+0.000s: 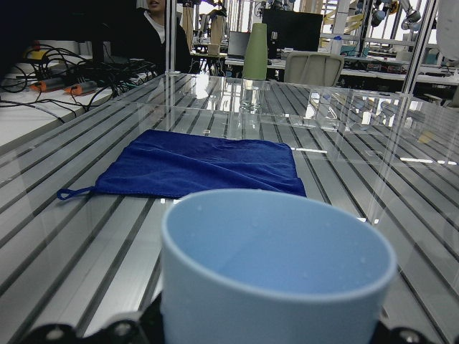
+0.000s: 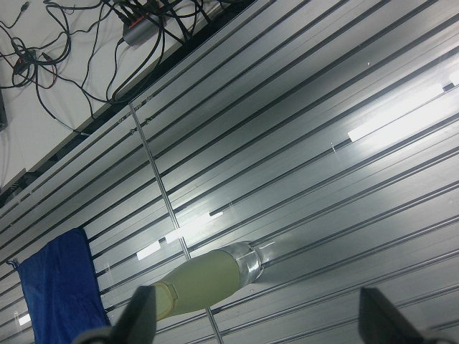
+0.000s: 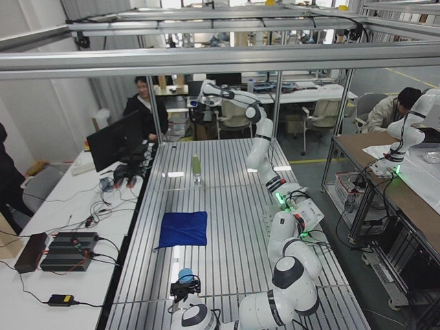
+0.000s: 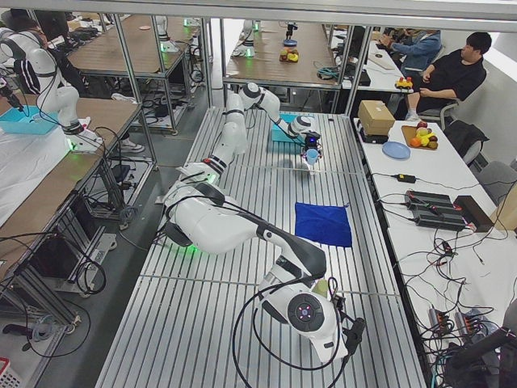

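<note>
A light blue cup [image 3: 185, 275] fills the bottom of the left wrist view, right at my left gripper [image 3: 185, 291]; whether the fingers are shut on it is hidden. Beyond it, a dark blue cloth [image 1: 201, 161] lies flat on the slatted metal table [image 3: 227, 206]. A pale green bottle [image 2: 204, 279] with a clear end stands farther back. My right gripper is raised over the table, above and apart from the bottle, its fingertips blurred and wide apart, open with nothing between them.
A side table [image 3: 69, 282] with power units, cables and a monitor runs along the table's left. A light blue bin [image 4: 284, 129] shows at one end in the camera right view. Much of the slatted table is bare.
</note>
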